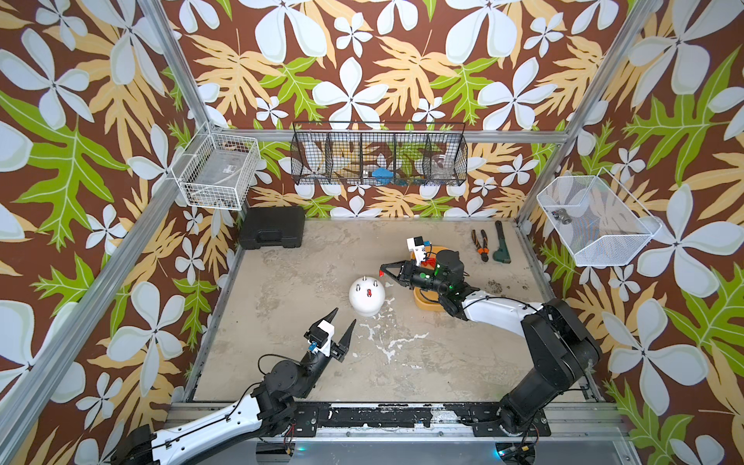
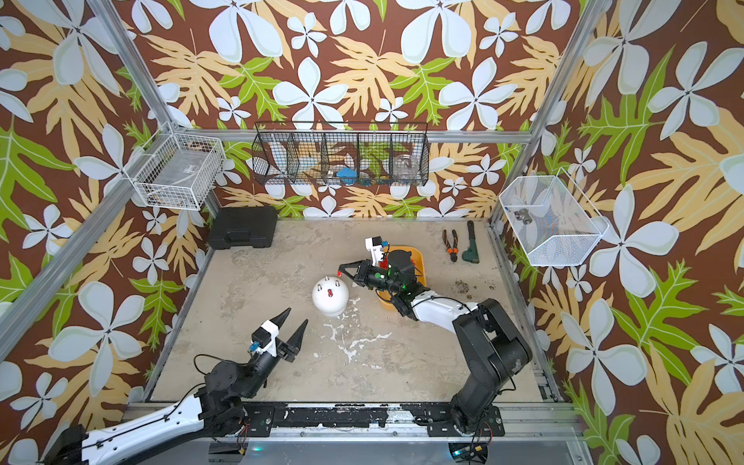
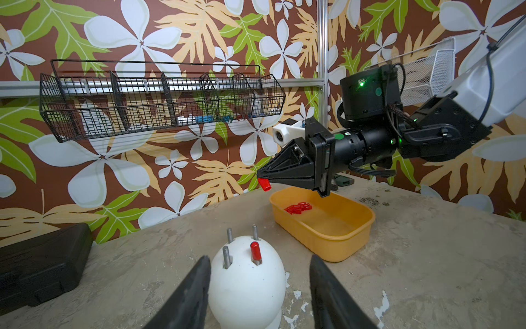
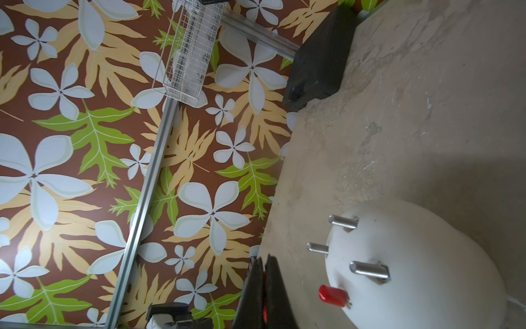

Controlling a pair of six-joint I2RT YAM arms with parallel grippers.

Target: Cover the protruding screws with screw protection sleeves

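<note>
A white dome [image 1: 366, 302] stands mid-table with several upright screws on top. One screw wears a red sleeve; three bare metal screws show in the right wrist view, such as the nearest screw [image 4: 369, 269]. My right gripper is shut on another red sleeve [image 3: 264, 184], held above and just right of the dome, clear of the screws. In its own wrist view that sleeve is mostly hidden behind the dark fingers [image 4: 278, 298]. My left gripper [image 1: 345, 326] is open in front of the dome, lower left, with nothing between its fingers.
A yellow bin [image 3: 323, 219] with several red sleeves stands right of the dome, partly under the right arm. A black case [image 1: 271, 227] lies at the back left; pliers [image 1: 480, 245] and a green-handled tool [image 1: 501, 242] lie at the back right. The table's left side is otherwise free.
</note>
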